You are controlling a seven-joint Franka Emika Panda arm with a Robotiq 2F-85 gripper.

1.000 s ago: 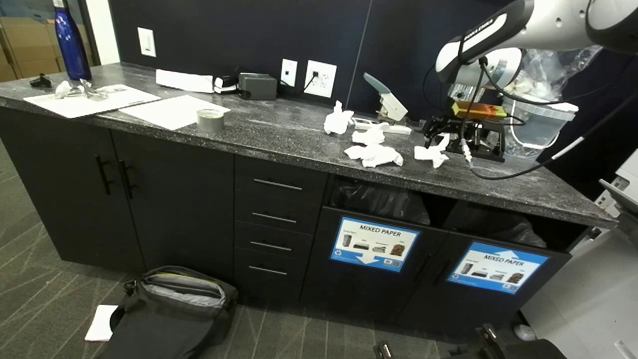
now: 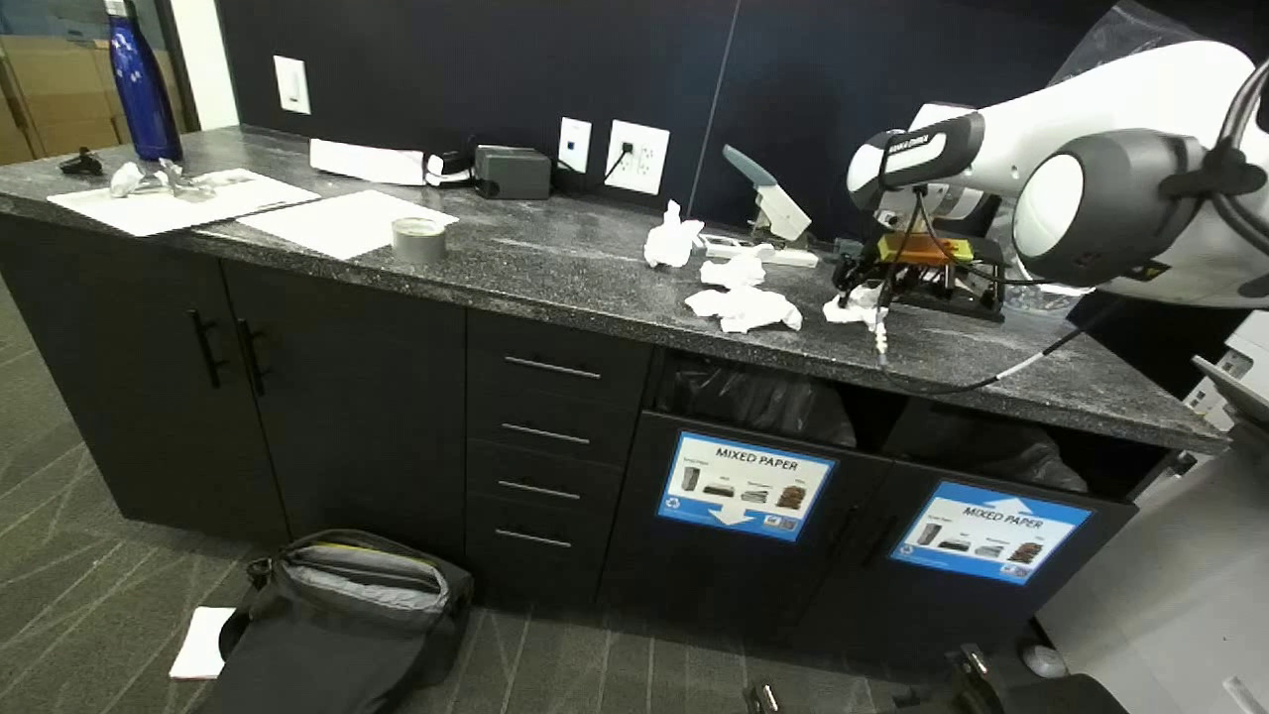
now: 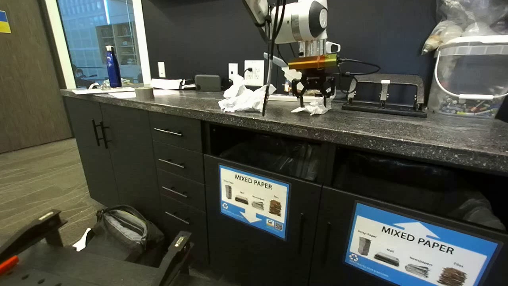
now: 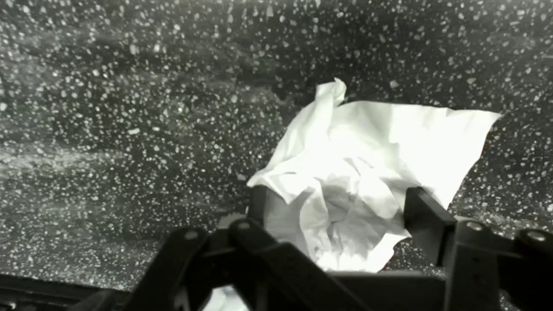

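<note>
A crumpled white paper (image 4: 363,150) lies on the dark speckled counter, with my gripper straddling its near part. One dark finger (image 4: 427,215) stands at the paper's right side and the other is at its left, partly covered by the paper. The fingers are still apart, with folds of paper between them. In the second exterior view the gripper (image 3: 313,102) points straight down, its tips low over this paper (image 3: 312,107). More crumpled papers (image 2: 746,309) lie to the left in the first exterior view. Whether the fingers press on the paper cannot be seen.
A black hole punch (image 3: 384,95) and a clear bucket (image 3: 469,78) stand right of the gripper. A stapler (image 2: 779,214) sits behind the papers. Below the counter's front edge are open bin slots (image 2: 761,399). Bare counter lies between the tape roll (image 2: 418,239) and the papers.
My arm has come down, bringing the gripper from above and behind the rightmost crumpled paper to around it. That paper is now partly hidden, and its raised tip no longer shows in the first exterior view.
</note>
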